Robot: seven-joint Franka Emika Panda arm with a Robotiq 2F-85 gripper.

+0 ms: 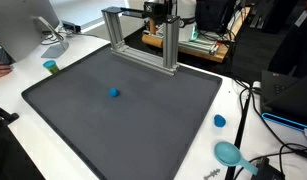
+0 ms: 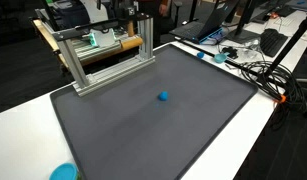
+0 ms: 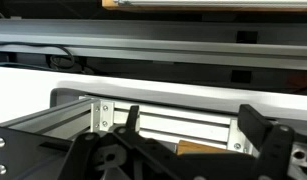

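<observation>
In the wrist view my gripper stands open, its dark fingers wide apart. No object shows held between them; a strip of orange-brown wood lies beyond the gap, among metal rails. A small blue piece rests on the grey mat, away from the metal frame at the mat's edge. The same blue piece shows in exterior view 2. In both exterior views the gripper's fingers are hard to make out near the frame.
A green cylinder with a blue top stands on the white table beside the mat. On the opposite side lie a blue disc and a turquoise ladle-like item, near loose cables. Most of the grey mat is clear.
</observation>
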